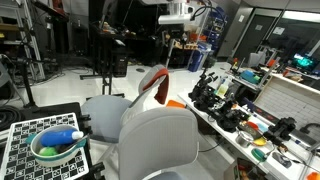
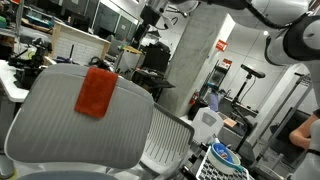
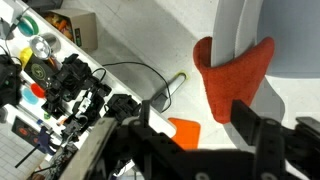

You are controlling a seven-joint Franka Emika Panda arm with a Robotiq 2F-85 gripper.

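Observation:
A red cloth (image 2: 96,92) hangs over the top edge of a grey chair back (image 2: 60,120), its front part lying flat against the panel. In the wrist view the same cloth (image 3: 238,75) is folded across the chair's edge, below and apart from the fingers. My gripper (image 1: 167,46) is above the chair, with clear space between it and the cloth (image 1: 162,90). The wrist view shows the dark fingers (image 3: 268,140) spread apart, with nothing held between them.
Another grey chair (image 1: 160,140) stands in front. A white table (image 1: 215,125) crowded with dark tools and parts runs along the right. A bowl (image 1: 58,147) with a blue item rests on a checkered board at lower left. An orange sheet (image 3: 186,133) lies near the table edge.

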